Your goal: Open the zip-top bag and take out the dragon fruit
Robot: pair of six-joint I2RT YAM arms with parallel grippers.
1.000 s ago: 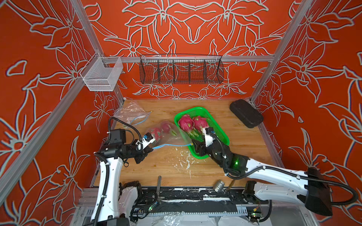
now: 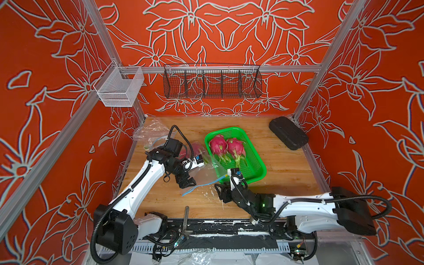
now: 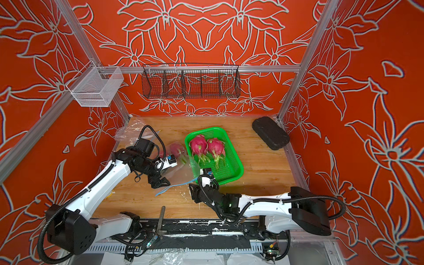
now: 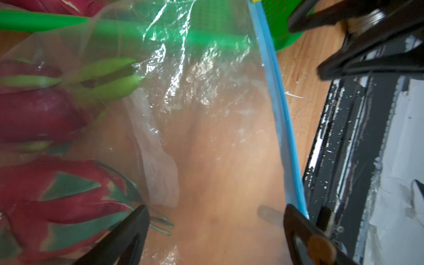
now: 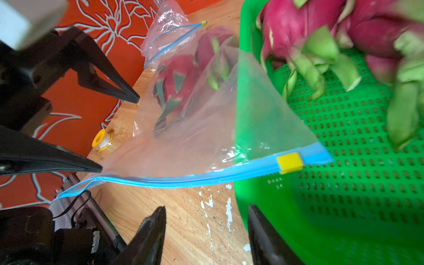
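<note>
A clear zip top bag (image 5: 190,150) holds two dragon fruits (image 5: 176,79) at its far end. Its blue zip strip (image 5: 176,181) faces the front, with a yellow slider (image 5: 290,162) near the right end. Over the bag's left half, my left gripper is open; one finger shows beside the zip's left end, and whether it touches cannot be told. My right gripper has its fingers apart and empty, in front of the zip and beside the basket's edge. Both grippers are low over the table in the top views.
A green basket (image 2: 260,165) with two loose dragon fruits (image 2: 217,144) stands right of the bag, which overlaps its rim. An empty-looking clear bag (image 2: 152,129) lies at the back left. A black case (image 2: 288,132) sits at the back right; the table's right side is otherwise clear.
My left gripper has moved right, over the bag. My right gripper has moved toward the front and slightly left. The zip's left end now lies lower toward the front.
</note>
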